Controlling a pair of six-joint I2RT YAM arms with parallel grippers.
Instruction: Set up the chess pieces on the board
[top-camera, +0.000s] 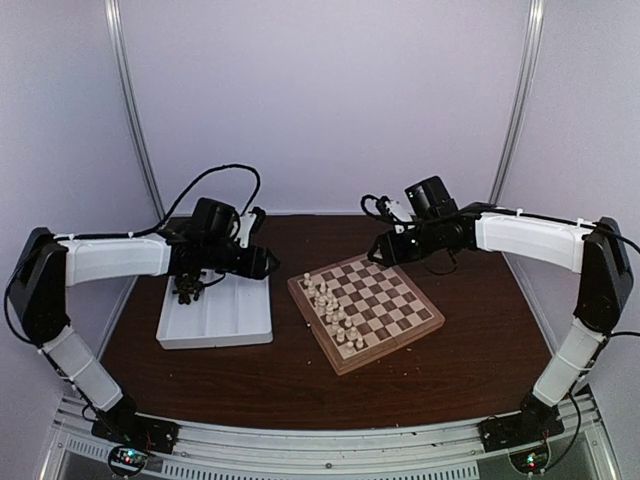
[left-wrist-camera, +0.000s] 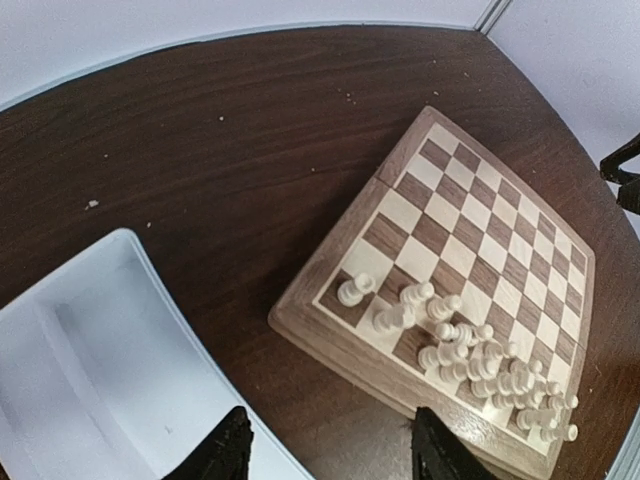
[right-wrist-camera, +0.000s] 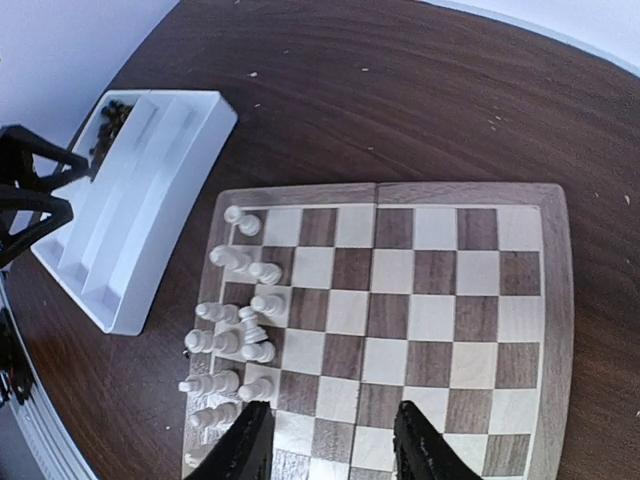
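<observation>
The wooden chessboard (top-camera: 400, 320) holds white pieces (right-wrist-camera: 260, 351) clustered along its left side in the top view, one lying on its side. The white tray (top-camera: 215, 330) is left of it, with dark pieces (top-camera: 188, 290) in a compartment. My left gripper hangs over the tray's right part, fingers apart, nothing between them. My right gripper is above the board, fingers apart, nothing between them.
Dark wooden table (top-camera: 470, 370) is free around the board, especially at front and right. Pale walls close the back and sides.
</observation>
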